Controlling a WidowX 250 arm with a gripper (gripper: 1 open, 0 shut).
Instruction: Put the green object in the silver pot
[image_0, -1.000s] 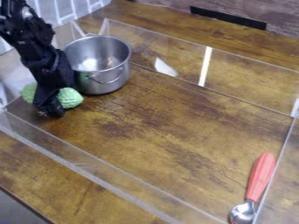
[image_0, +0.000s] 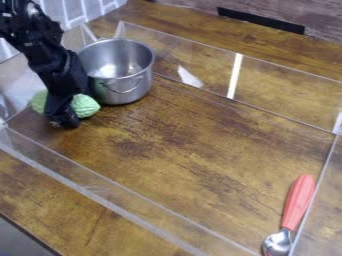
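Note:
The silver pot (image_0: 130, 88) stands upright toward the back left of the wooden surface, and the part of its inside that shows looks empty. Just in front and to the left of it, outside the pot, lies the pale green object (image_0: 86, 106). My black gripper (image_0: 63, 119) points down over that object, its fingers low against it and hiding its middle. Green shows on both sides of the fingers. The hand is right beside the pot's left wall. How far apart the fingers stand is hidden.
A scoop with a red handle (image_0: 298, 201) lies at the front right. Clear low walls (image_0: 123, 205) border the work area, close by the gripper on the left. The middle of the wooden surface (image_0: 201, 140) is free.
My gripper has shifted slightly to the right, still low. The visible green part and the pot have also edged a little to the right. The scoop has stayed in place.

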